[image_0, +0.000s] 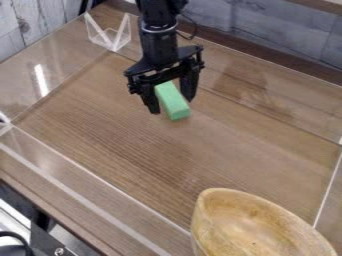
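My black gripper (164, 78) hangs over the wooden table in the upper middle of the camera view, its two fingers spread open on either side of a small green block (173, 102). The block lies on the table, tilted lengthwise away from the camera, with its far end partly under the gripper. I cannot tell whether the fingers touch it.
A pale yellow bowl (257, 230) sits at the bottom right. A clear plastic object (107, 32) stands at the top left, near the back edge. The wooden table (107, 150) is otherwise clear around the block.
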